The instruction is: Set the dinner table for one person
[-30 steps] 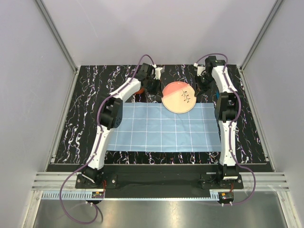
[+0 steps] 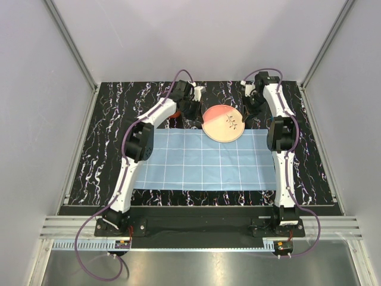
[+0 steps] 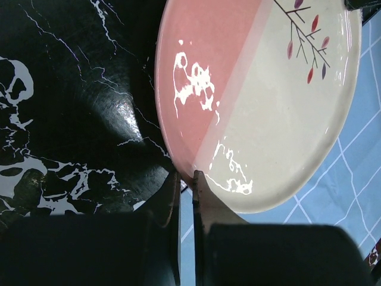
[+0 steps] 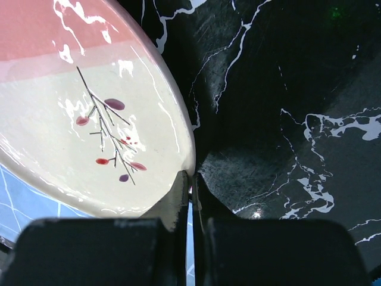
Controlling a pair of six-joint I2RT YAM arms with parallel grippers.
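Observation:
A large round plate, pink on one side and cream with a twig print on the other, lies over the far edge of the blue placemat. My left gripper is shut on the plate's left rim, with a finger on either side of it. At the opposite rim, my right gripper is shut, its tips touching the plate's edge. Whether the rim is pinched between those tips cannot be told. In the top view the left gripper and right gripper flank the plate.
A red-orange item is partly hidden beneath the left arm. Something blue shows beside the right arm. Most of the placemat is bare, and the black marbled table is clear on the left.
The right gripper has shifted very slightly left, and the plate's right edge with it. The left arm looks still.

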